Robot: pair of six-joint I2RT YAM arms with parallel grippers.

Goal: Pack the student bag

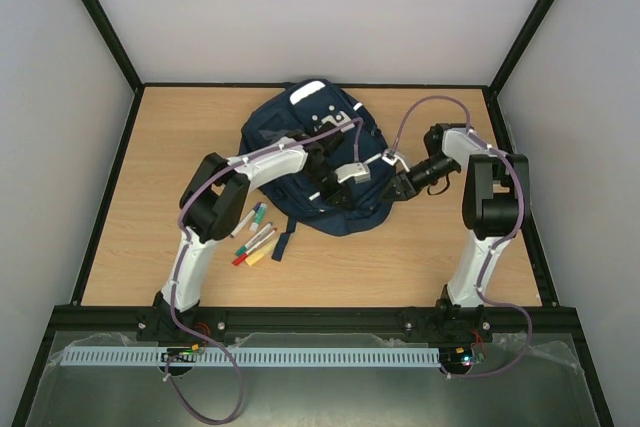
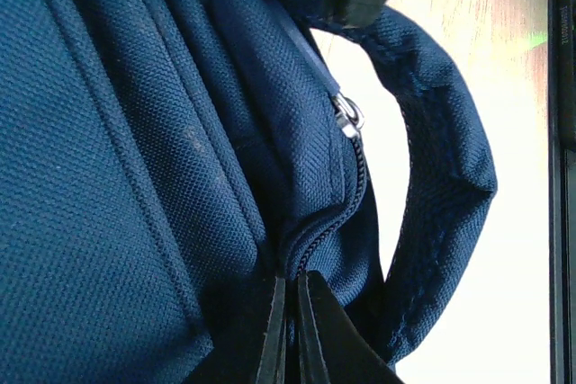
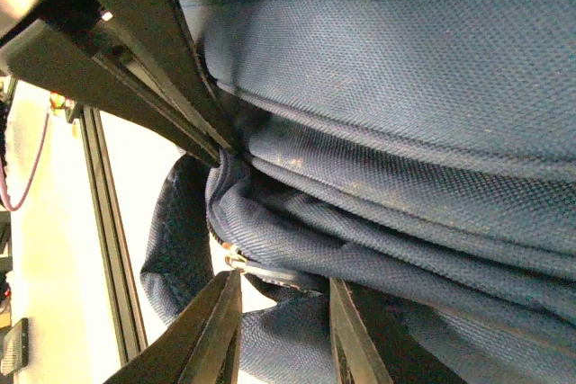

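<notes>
The dark blue bag (image 1: 348, 225) lies on the table beneath both arms. My left gripper is shut on the bag's fabric at one end of a zipper; the right wrist view shows its dark fingers (image 3: 184, 110) pinching that edge. A metal zipper pull (image 2: 348, 116) sits farther along the zipper. At the bag's right side, my right gripper stands part open. In its own view the zipper pull (image 3: 270, 272) appears between the two fingertips, with no clear grip on it.
Several markers (image 1: 258, 244) lie on the table left of the bag, beside a loose strap (image 1: 281, 245). A loop of dark strap (image 2: 450, 177) hangs near the zipper. The table's front-right and far-left stretches are bare.
</notes>
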